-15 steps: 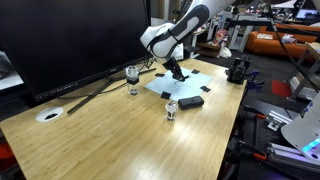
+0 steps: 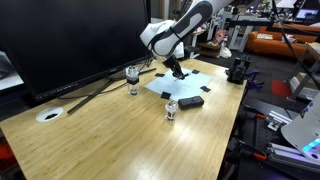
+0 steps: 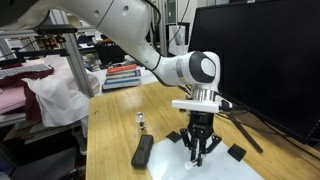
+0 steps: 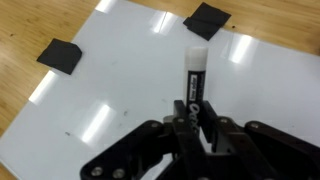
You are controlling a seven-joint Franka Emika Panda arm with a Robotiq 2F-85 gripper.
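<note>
A slim marker-like stick (image 4: 195,75), white with a dark band, stands between my gripper's fingers in the wrist view. My gripper is shut on it. Beneath lies a white sheet or board (image 4: 115,65) with glare streaks and dark patches (image 4: 60,56) along its edges. Exterior view 1 has the gripper (image 2: 178,73) low over the white board (image 2: 203,85), towards the back of the table. From the other side, the gripper (image 3: 195,150) points down at the board. Whether the stick's tip touches the surface cannot be told.
A dark oblong block (image 2: 188,103) lies just in front of the board. Nearby stand a small pale container (image 2: 171,109) and a taller clear one (image 2: 132,80). A large black screen (image 2: 90,40) lines the back. The table's left front (image 2: 80,145) is clear.
The arm's white links have shifted slightly over the board. My gripper stays low over it, and the objects on the table have not moved.
</note>
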